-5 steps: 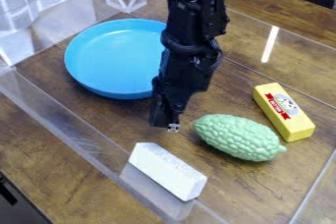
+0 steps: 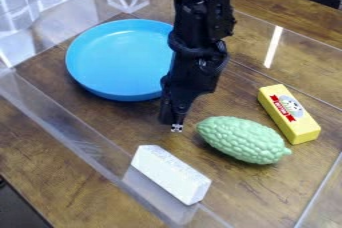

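My black gripper [image 2: 177, 122] reaches down from the top centre, its tip low over the wooden table beside the blue plate and left of a green bumpy vegetable-like object [image 2: 243, 140]. It looks shut, with nothing visible between its fingers. A white block [image 2: 171, 174] lies in front of it, and a yellow box [image 2: 289, 112] with a red and white label lies to the right of the green object.
The blue plate [image 2: 94, 57] sits at the back left of the table [image 2: 67, 132]. A clear plastic wall runs along the left and front. The table behind the yellow box is mostly clear.
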